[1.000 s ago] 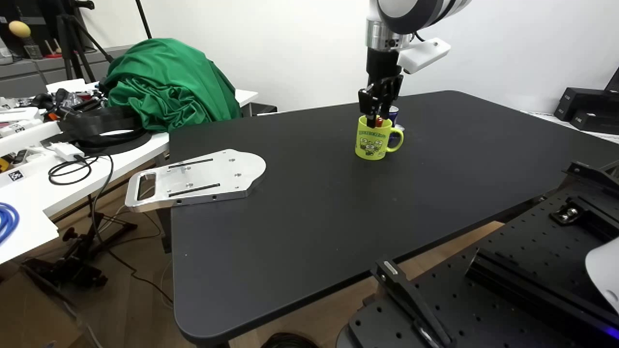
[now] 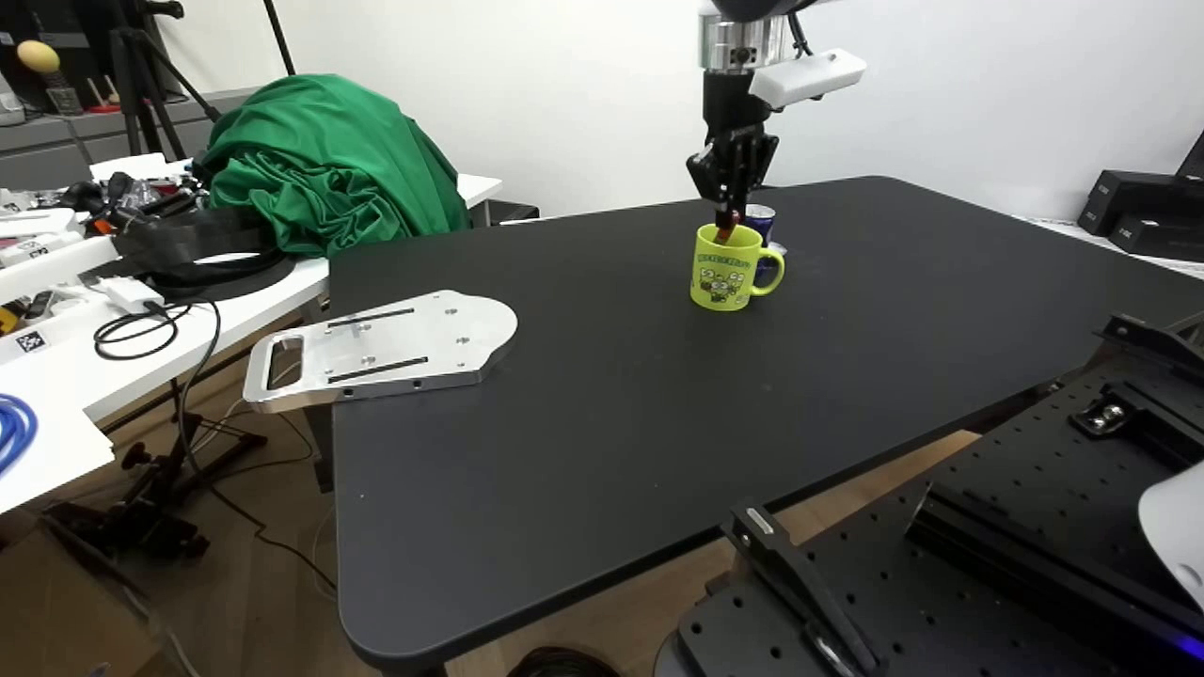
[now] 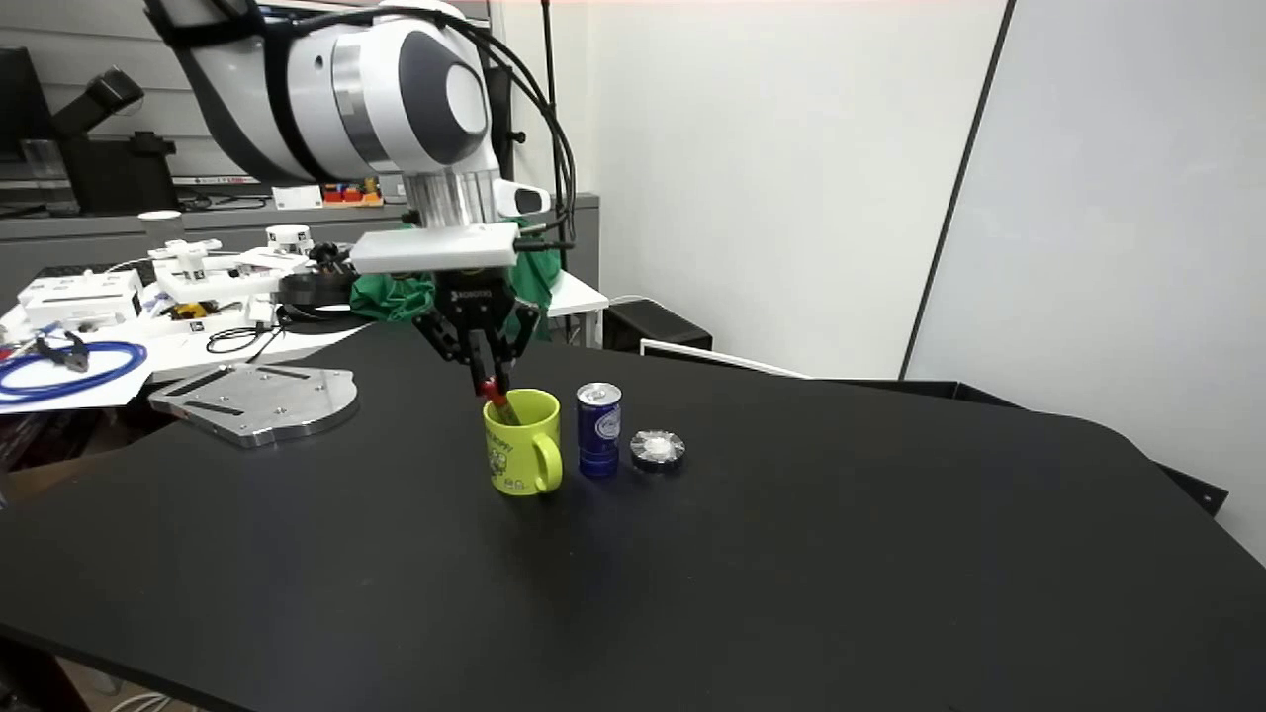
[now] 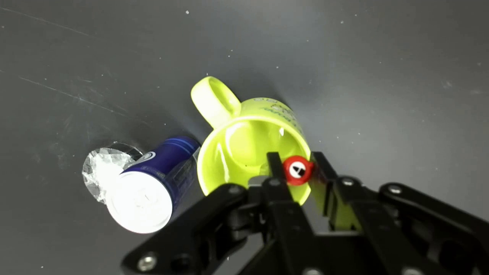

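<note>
A yellow-green mug (image 2: 722, 271) with cartoon figures stands upright on the black table. Just above its rim, my gripper is shut on a red-capped marker (image 4: 297, 170), whose cap end carries a white disc with a black letter. In exterior view 2 the marker (image 3: 503, 405) slants down into the mug (image 3: 523, 453), its lower part hidden behind the mug's wall. From the wrist view, the gripper sits over one side of the mug's rim (image 4: 208, 142), away from the handle.
A blue can (image 3: 599, 429) stands close beside the mug. Beyond it lies a small round item in clear wrap (image 3: 656, 449). A silver metal plate (image 2: 389, 344) rests at the table's left edge. The rest of the black tabletop (image 3: 890, 570) is free.
My gripper has risen from the mug's rim and shifted slightly left in exterior view 1, and more of the red marker shows above the mug. The mug has stayed in place.
</note>
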